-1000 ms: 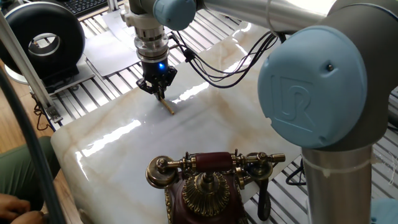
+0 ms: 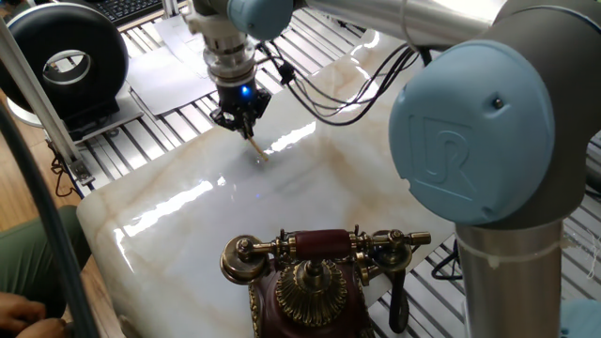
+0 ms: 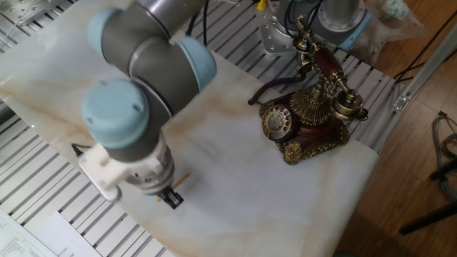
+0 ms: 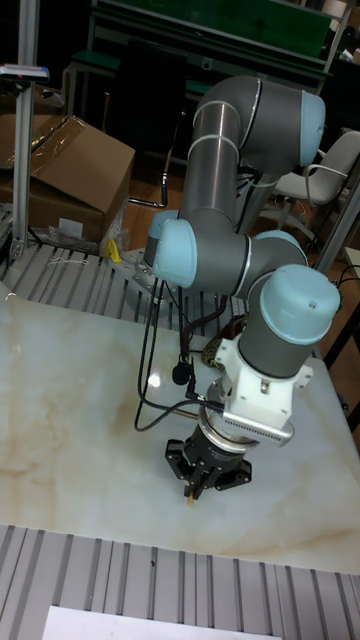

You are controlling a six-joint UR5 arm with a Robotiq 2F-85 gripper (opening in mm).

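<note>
A thin tan stick [image 2: 258,149] slants down from the fingertips of my gripper [image 2: 248,134], over the pale marbled table board [image 2: 310,192]. The fingers look shut on the upper end of the stick, and its free end points toward the telephone side in exterior view 1. From exterior view 2 the stick [image 3: 183,178] shows beside the black gripper [image 3: 173,201]. Only a short bit of stick [image 4: 192,499] shows below the gripper [image 4: 194,486] in exterior view 3. Whether its lower end touches the board is hard to tell.
An ornate dark-red and brass telephone [image 2: 315,286] stands on the board, well apart from the gripper. Black cables [image 2: 352,108] loop beside the arm. Bare board surrounds the gripper. A person's hands [image 2: 28,314] show at the lower left.
My gripper has shifted slightly to the right and toward the back in exterior view 1. The stick has moved along with it.
</note>
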